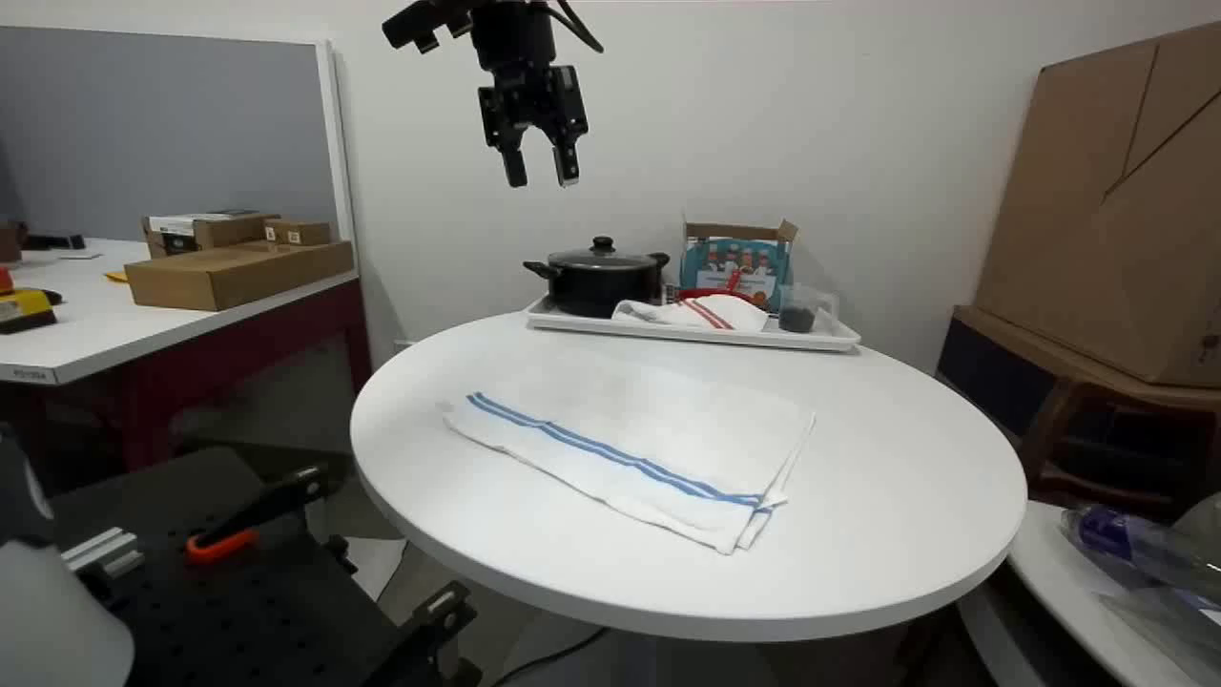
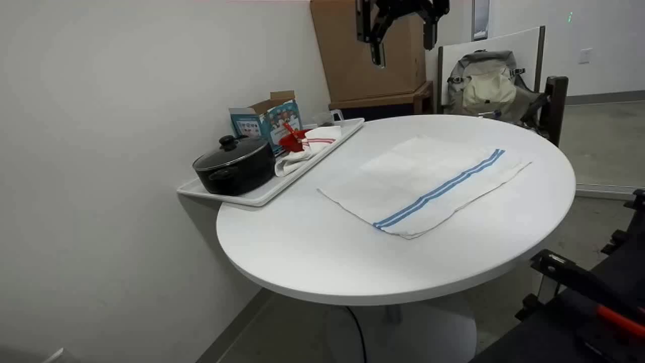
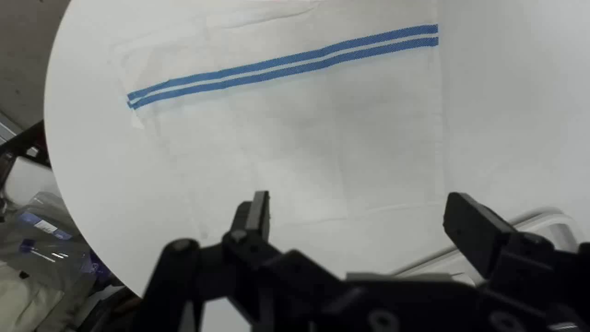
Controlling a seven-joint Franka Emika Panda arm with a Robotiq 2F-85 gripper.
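A white cloth with two blue stripes (image 1: 624, 458) lies spread nearly flat on the round white table (image 1: 904, 458), seemingly folded over into layers, as its doubled edges show. In the second exterior view the cloth (image 2: 417, 181) has its striped side away from the tray. High above the table hangs my gripper (image 1: 538, 181), open, nothing between its fingers and well clear of the cloth. From the wrist, the cloth (image 3: 287, 133) fills the middle of the view beyond the parted fingers (image 3: 258, 213).
At the table's wall side stands a white tray (image 1: 641, 330) bearing a lidded black pot (image 1: 601, 281), a red-striped cloth (image 1: 698, 311), a blue box (image 1: 738, 263) and a clear cup (image 1: 801, 309). Bare table surrounds the blue-striped cloth.
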